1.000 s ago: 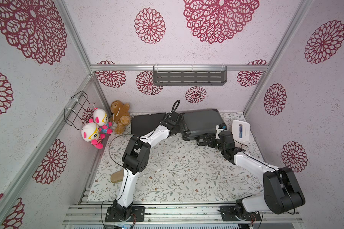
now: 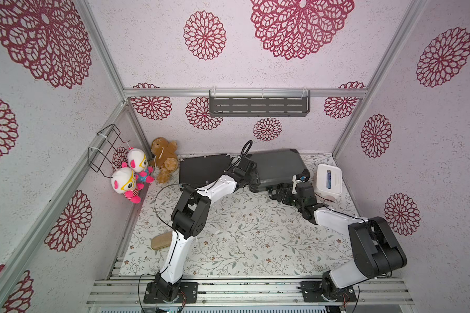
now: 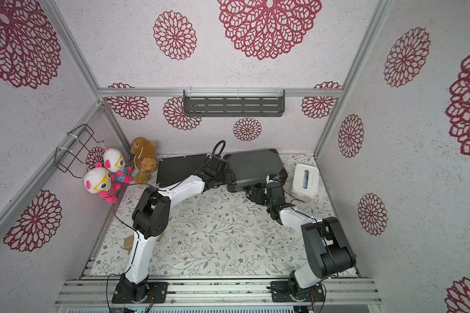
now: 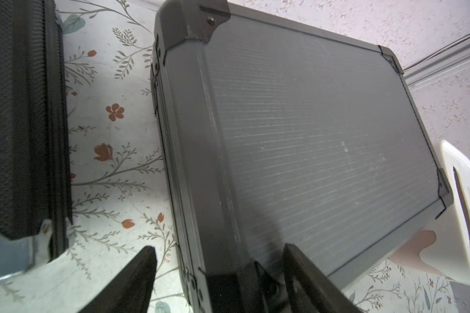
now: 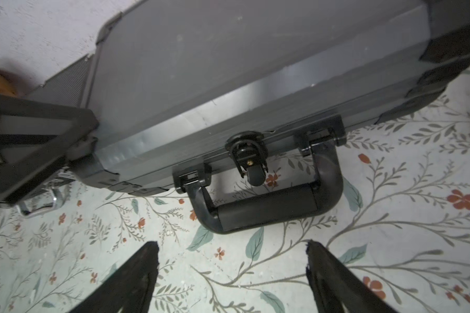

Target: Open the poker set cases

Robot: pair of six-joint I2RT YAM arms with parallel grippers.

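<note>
A grey hard case (image 2: 276, 166) with black corners lies at the back, its lid down on its base. In the right wrist view, its black handle (image 5: 269, 208) and a black latch (image 5: 249, 159) show on the front side. A flatter black case (image 2: 203, 169) lies to its left, with a silver latch (image 4: 18, 255) near one corner. My left gripper is open, its fingers either side of the grey case's front left corner; whether they touch it I cannot tell. My right gripper is open before the handle, nothing between its fingers.
A white container (image 2: 329, 180) stands right of the grey case. At back left sit a brown plush (image 2: 164, 159) and two pink-white dolls (image 2: 124, 180). A tan block (image 2: 160, 241) lies at front left. The table's front middle is free.
My left gripper has moved right, from the gap between the cases to the grey case's left end. The right arm has swung slightly left at the elbow and gripper. Both cases are unmoved.
</note>
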